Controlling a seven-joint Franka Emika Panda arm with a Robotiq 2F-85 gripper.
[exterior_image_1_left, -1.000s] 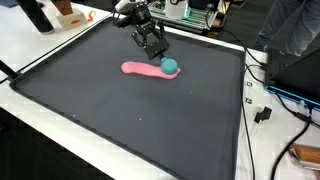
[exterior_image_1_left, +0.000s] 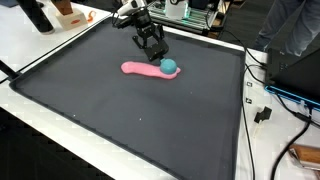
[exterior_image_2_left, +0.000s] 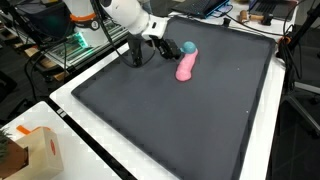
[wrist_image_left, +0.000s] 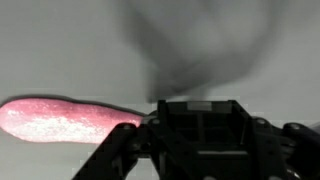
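Note:
A long pink object (exterior_image_1_left: 141, 69) lies flat on the dark grey table, with a light blue ball (exterior_image_1_left: 168, 66) at one end. In exterior view 2 the pink part (exterior_image_2_left: 186, 68) points toward the camera and the blue ball (exterior_image_2_left: 190, 47) is at its far end. Beside the ball, low over the table, is my black gripper (exterior_image_1_left: 158, 60). The wrist view has the pink part (wrist_image_left: 65, 120) running in from the left and passing under my gripper, which hides the ball. My fingers look shut at this ball end; the contact itself is hidden.
The dark table (exterior_image_1_left: 130, 115) is bare in front of the object. Its light border (exterior_image_1_left: 95, 148) runs along the near left edge. A black cable (exterior_image_1_left: 255, 75) crosses the right edge, where a small device (exterior_image_1_left: 262, 118) stands.
The black gripper has shifted or tilted slightly at the ball end. The pink object and blue ball show no clear movement.

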